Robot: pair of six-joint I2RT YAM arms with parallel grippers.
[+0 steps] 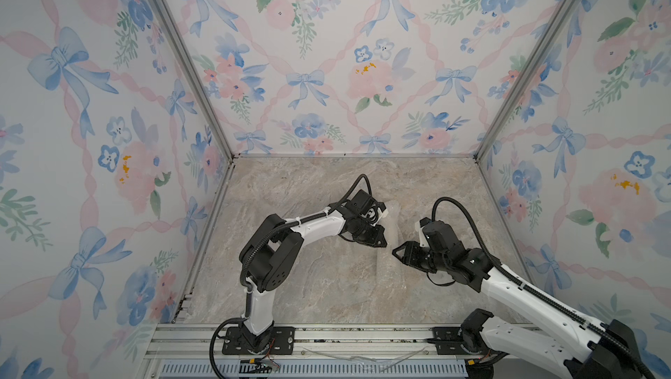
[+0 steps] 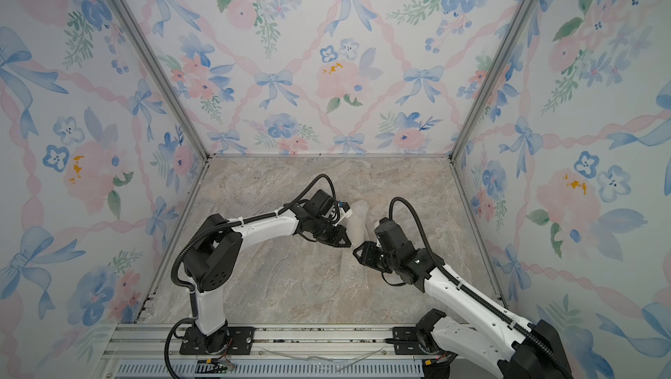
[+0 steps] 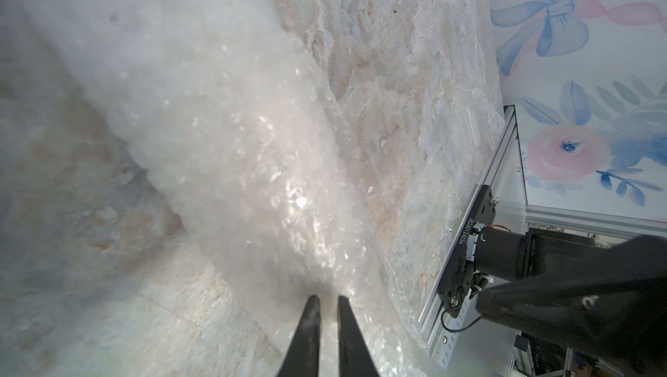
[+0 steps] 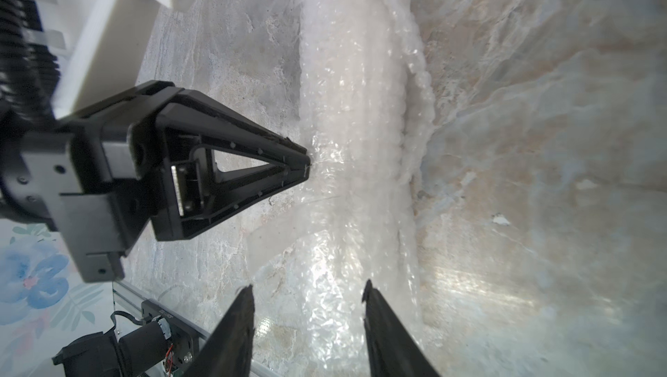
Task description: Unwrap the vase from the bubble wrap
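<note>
A long white roll of bubble wrap (image 4: 354, 99) lies on the floor between the two arms, running front to back in the top views. The vase inside cannot be made out. From its left side my left gripper is shut on the bubble wrap, its two fingers close together. The right wrist view shows those black fingers (image 4: 274, 161) touching the roll's edge; how much wrap they pinch is hidden. My right gripper stands open over the flatter front part of the wrap, its fingertips apart and nothing seen between them.
Loose wrap (image 4: 420, 106) forms a fold along one side of the roll, and a clear flap (image 4: 278, 238) sticks out near the left fingers. The marbled floor (image 1: 300, 288) is otherwise bare. Patterned walls (image 1: 335, 64) enclose it.
</note>
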